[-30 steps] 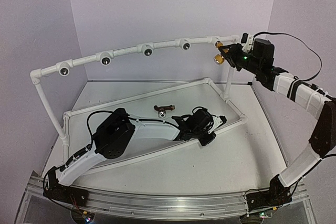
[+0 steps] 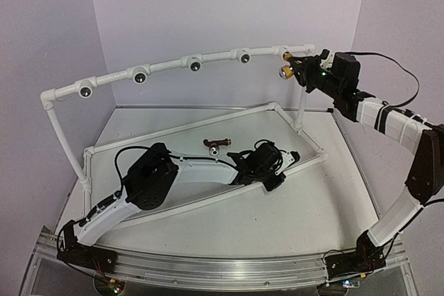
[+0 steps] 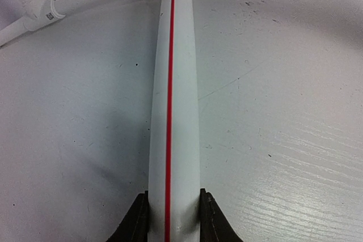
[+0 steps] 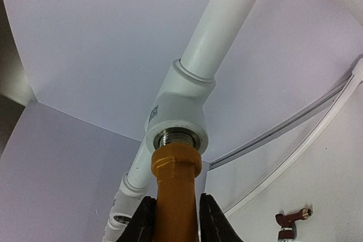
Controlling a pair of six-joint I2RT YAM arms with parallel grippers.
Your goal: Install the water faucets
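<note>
My right gripper is shut on an orange faucet high at the right end of the raised pipe. The faucet's end is up against the threaded opening of the last white tee; how far it has entered, I cannot tell. In the top view its gold part sticks out to the left of the black fingers. Low down, my left gripper is shut on the white front pipe, one finger against each side. A second, reddish-brown faucet lies on the board behind the left arm.
Several more tees with dark openings, such as the leftmost one, line the raised pipe. An upright post stands below the right arm's gripper. The board's front right area is clear.
My right gripper has shifted slightly left with the orange faucet, whose gold part has swung a little left and up. The left arm and the lying faucet stay put.
</note>
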